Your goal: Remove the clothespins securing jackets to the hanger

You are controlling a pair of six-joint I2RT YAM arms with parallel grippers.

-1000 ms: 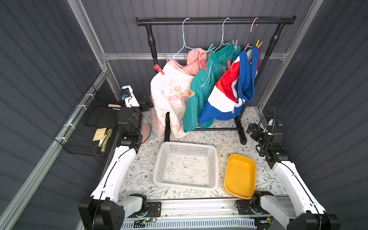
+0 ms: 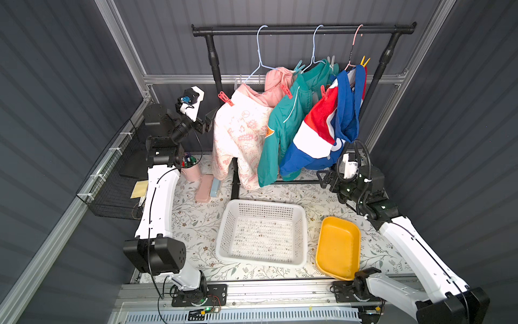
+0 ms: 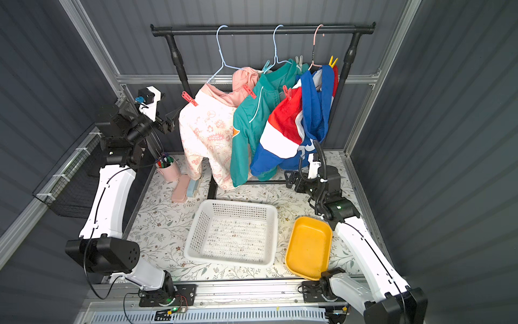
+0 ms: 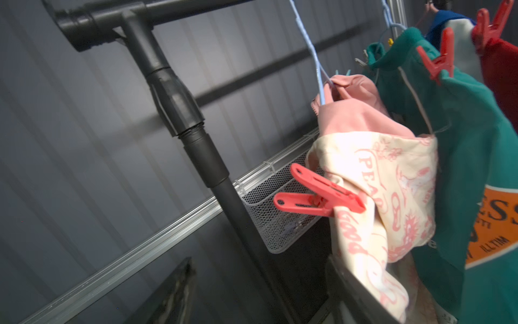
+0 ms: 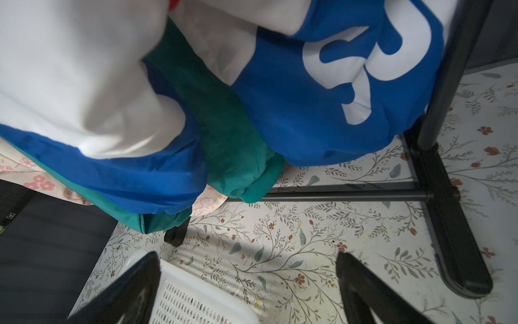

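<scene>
Red clothespins clip the pink-and-cream jacket [image 2: 240,129], the teal jacket [image 2: 278,140] and the red, white and blue jacket [image 2: 310,135] on hangers. The pink jacket's red clothespin [image 4: 318,197] sits ahead of my left gripper [image 2: 204,123], which is beside that jacket's upper left, its fingers apart with nothing seen between them. My right gripper [image 2: 327,178] is open below the blue jacket's hem. Yellow [image 2: 364,61], grey and light-blue pins show at the hangers' tops.
A black rack [image 3: 259,30] carries the hangers. A white basket [image 2: 261,259] and a yellow tray [image 2: 338,248] lie on the floral surface. A pink pen cup [image 3: 169,172] and a wire shelf stand at the left.
My left gripper has risen from the jacket's side toward the clothespin's height. My right arm has moved left and slightly up, under the blue jacket.
</scene>
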